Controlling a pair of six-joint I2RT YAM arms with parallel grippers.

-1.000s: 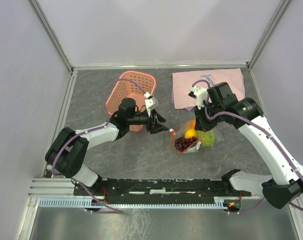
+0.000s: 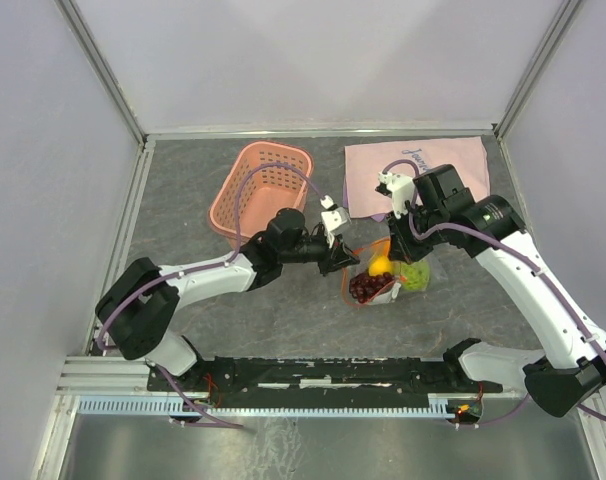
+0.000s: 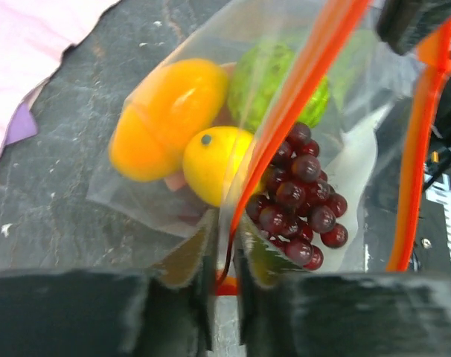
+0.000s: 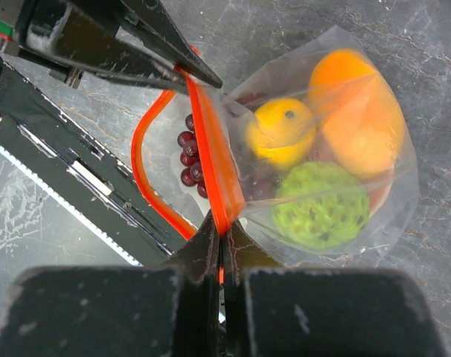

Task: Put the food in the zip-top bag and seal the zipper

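The clear zip bag [image 2: 413,280] holds a green fruit [image 3: 277,85], a yellow fruit [image 3: 216,163], an orange oblong fruit [image 3: 166,119] and dark grapes [image 3: 304,201]. My left gripper [image 2: 345,258] is at the left end of its orange-edged mouth, the strip between the fingertips in the left wrist view; whether they are closed on it is unclear. My right gripper is shut on the orange zipper strip [image 4: 218,163], holding that side raised.
A pink basket [image 2: 233,190] stands at the back left. A pink cloth [image 2: 373,170] lies at the back right. Bare grey floor surrounds the bag at front and left.
My left gripper has moved right and forward onto the bag's left end, its fingers drawing closer together. The right arm has stayed put.
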